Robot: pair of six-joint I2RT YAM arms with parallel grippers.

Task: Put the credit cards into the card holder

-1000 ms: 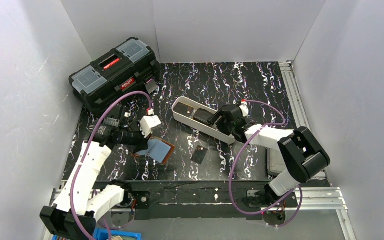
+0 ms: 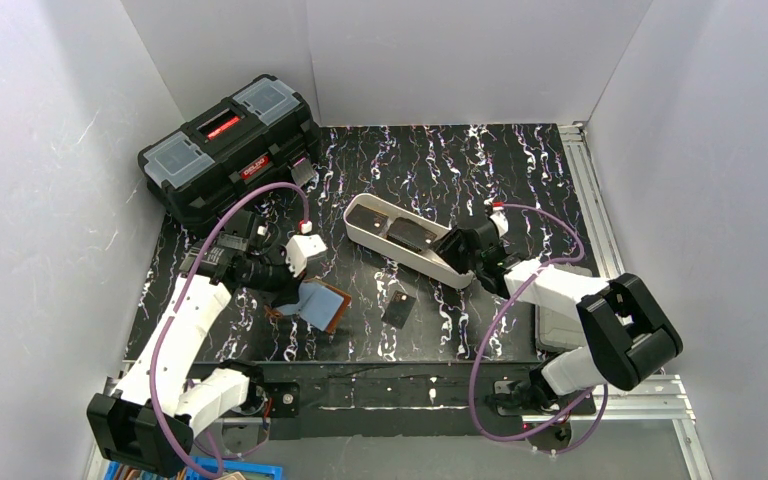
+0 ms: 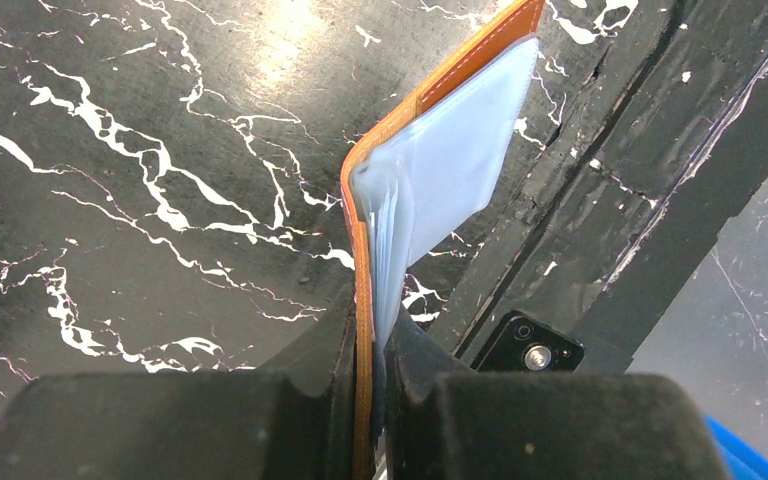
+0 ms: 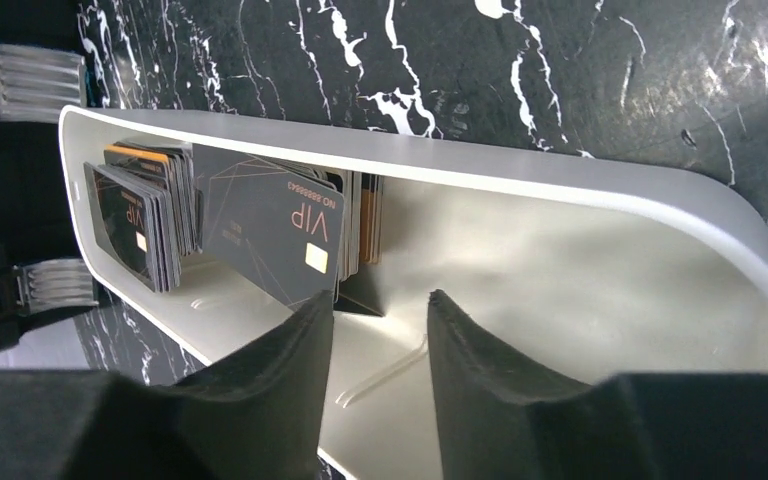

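Observation:
My left gripper is shut on the card holder (image 3: pixel 445 150), a tan leather cover with pale blue sleeves, near the front-left of the table. In the right wrist view, my right gripper stands part open over the white tray (image 4: pixel 560 270). Stacks of dark credit cards (image 4: pixel 145 225) stand at the tray's far end, a tilted VIP card (image 4: pixel 260 225) among them; nothing clear shows between the right fingers. A loose dark card (image 2: pixel 399 309) lies on the table between the card holder and the tray.
A black toolbox (image 2: pixel 210 170) fills the back left. A grey object (image 2: pixel 552 325) lies at the front right, under the right arm. The back middle of the table is clear; walls surround it.
My right gripper and arm have moved a little to the right along the tray. My left gripper has barely moved, still on the card holder.

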